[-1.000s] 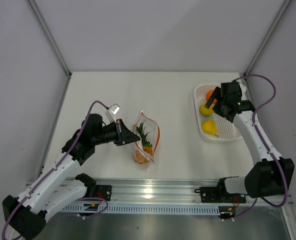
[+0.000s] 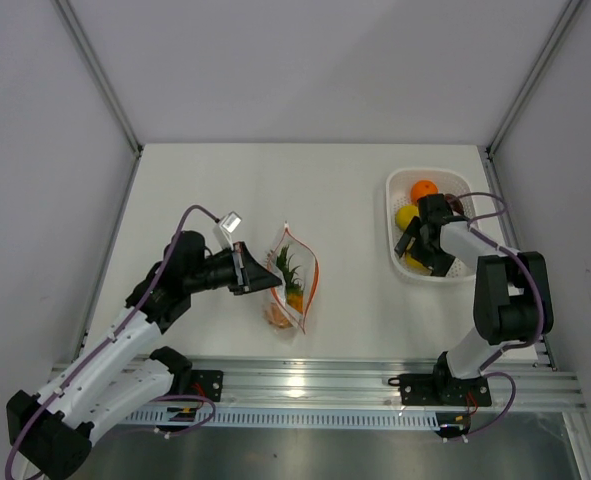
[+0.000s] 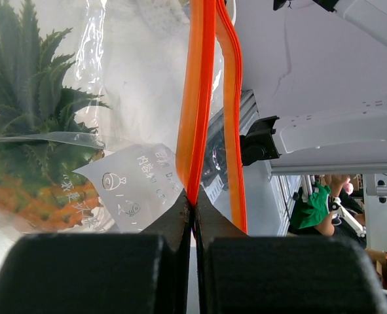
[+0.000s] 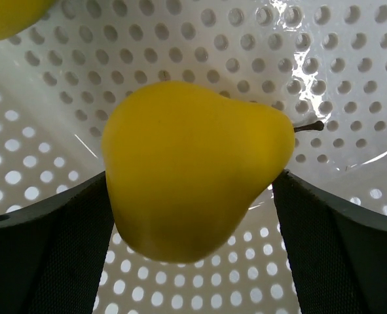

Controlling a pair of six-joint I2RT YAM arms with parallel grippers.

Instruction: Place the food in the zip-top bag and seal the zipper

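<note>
A clear zip top bag (image 2: 304, 258) with an orange-red zipper stands on the table left of centre, its mouth spread. Inside it are a pineapple (image 3: 33, 98) and an orange-brown item (image 2: 278, 316) low down. My left gripper is shut on the bag's orange zipper rim (image 3: 198, 111). In the white perforated basket (image 4: 350, 59), a yellow pear (image 4: 193, 170) lies between the spread fingers of my right gripper, which is open. Gaps beside the pear cannot be judged exactly.
An orange (image 2: 423, 190) and a yellow fruit (image 2: 406, 216) lie in the same basket, with a dark reddish item (image 2: 453, 203) at its right side. Bare table (image 2: 350, 220) stretches between bag and basket.
My right gripper has come down and toward the front of the basket, from above its back right to around the pear. The left arm and the bag stay still.
</note>
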